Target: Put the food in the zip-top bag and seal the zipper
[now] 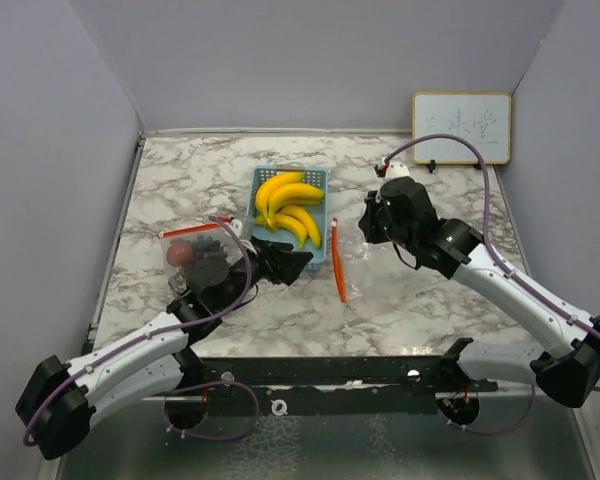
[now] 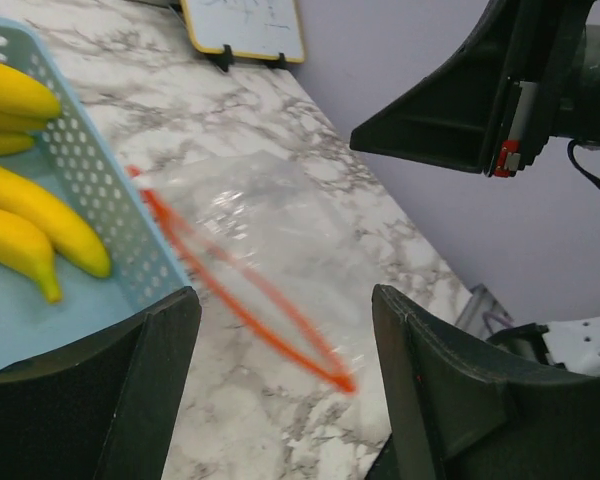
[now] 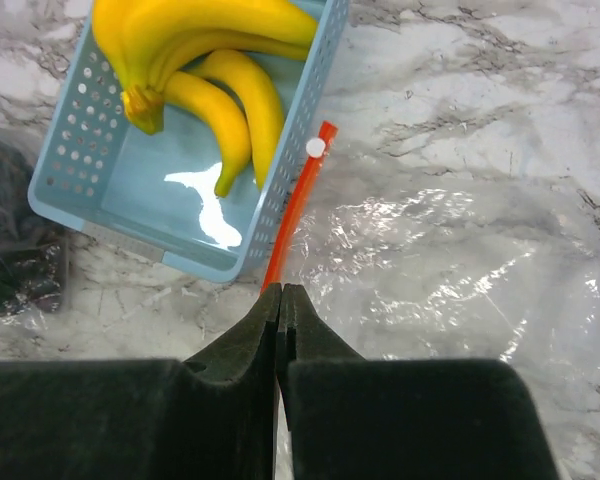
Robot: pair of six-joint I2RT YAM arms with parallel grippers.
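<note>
A clear, flat bag [image 1: 375, 275] with an orange-red zipper strip [image 1: 337, 262] lies right of the blue basket; no food shows in it. Bananas [image 1: 290, 205] rest in that basket [image 3: 130, 215]. My right gripper is shut, with nothing visible between its fingers; from above it appears right of the strip. Beside the basket's front right corner, my left gripper is open, its fingers apart and empty. A second zip bag [image 1: 172, 262], holding dark grapes and a round red fruit [image 1: 180, 252], lies at left, partly under the left arm.
A whiteboard [image 1: 462, 127] stands at the back right. Bare marble table [image 1: 190, 165] shows behind the left bag and at the front middle. Grey walls close in the sides and back.
</note>
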